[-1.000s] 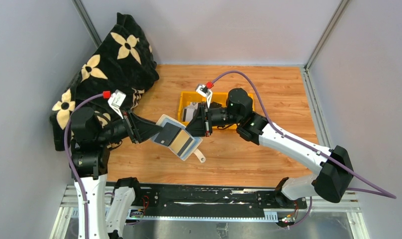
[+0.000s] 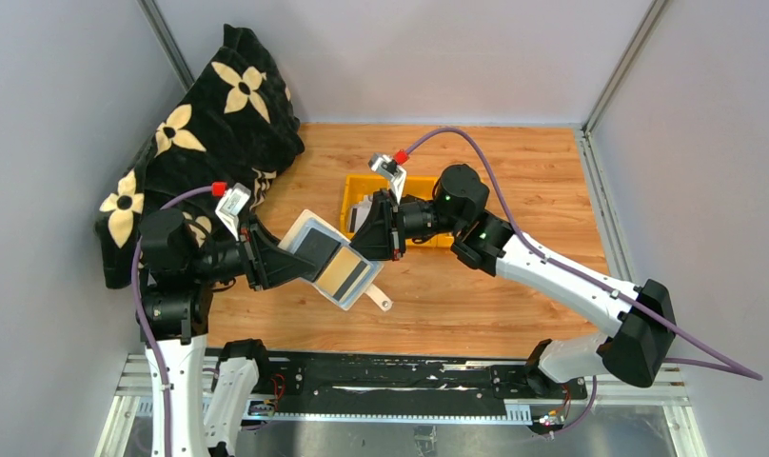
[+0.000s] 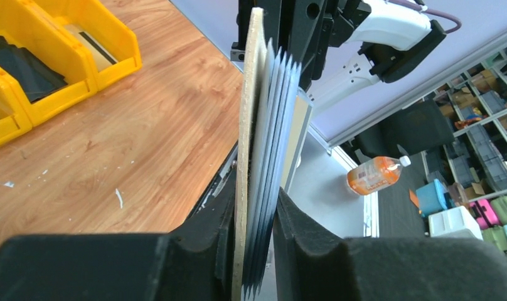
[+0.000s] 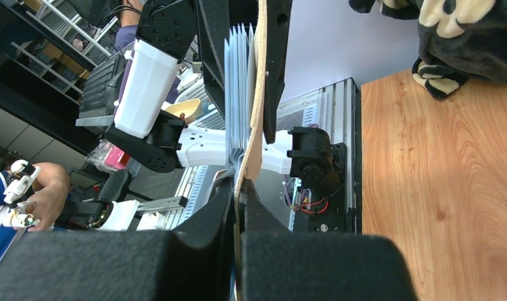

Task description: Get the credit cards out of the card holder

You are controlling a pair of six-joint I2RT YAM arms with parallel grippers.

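Observation:
The card holder (image 2: 328, 271) hangs in the air between both grippers, its clear sleeves fanned beside a tan cover, with a dark card and a gold card showing from above. My left gripper (image 2: 281, 265) is at its upper left end; in the left wrist view the sleeves (image 3: 270, 144) run down between its fingers, whose exact opening is hard to tell. My right gripper (image 2: 381, 246) is shut on the holder's other side, seen in the right wrist view with the tan cover (image 4: 257, 106) and sleeves between its fingers.
A yellow bin (image 2: 349, 195) with card-like items stands behind the grippers. A black flowered pillow (image 2: 200, 143) fills the back left. The wooden floor (image 2: 542, 181) is bare at right and front.
My left gripper has moved toward the front and slightly to the right, along the card holder's left end. The right gripper is nearly still.

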